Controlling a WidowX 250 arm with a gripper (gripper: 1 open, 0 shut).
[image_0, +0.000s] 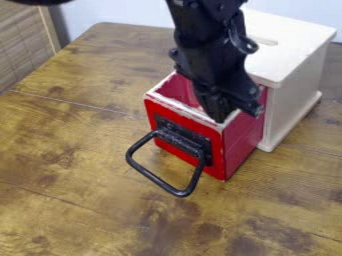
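Observation:
A red drawer (238, 150) with a white rim and a black looped handle (179, 190) on its front sticks out from a white cabinet (294, 100) on the wooden table. My black gripper (218, 105) points down over the drawer's open top, its tips low at the rim or just inside. The tips are mostly hidden against the dark body; the gripper looks shut, with nothing visible between its fingers.
The wooden tabletop (74, 170) is clear to the left and in front. A white wall stands behind, and a woven panel (20, 50) lies at the far left edge.

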